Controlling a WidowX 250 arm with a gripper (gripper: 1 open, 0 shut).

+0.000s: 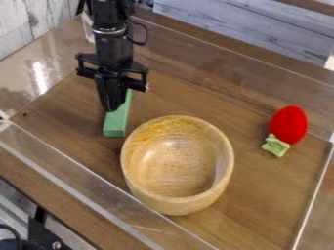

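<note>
The black gripper [109, 100] is low over the left part of the wooden table, shut, its fingertips over a green block [116, 118] lying on the surface. Nothing shows held between the fingers, though the arm partly hides the block's far end. A large tan bowl [177, 190] stands just to the right and toward the front of the block.
A red object [288, 124] with a small green piece [275, 145] lies on the table [235, 88] at the right. Clear rails edge the left and front of the surface. The back middle is clear.
</note>
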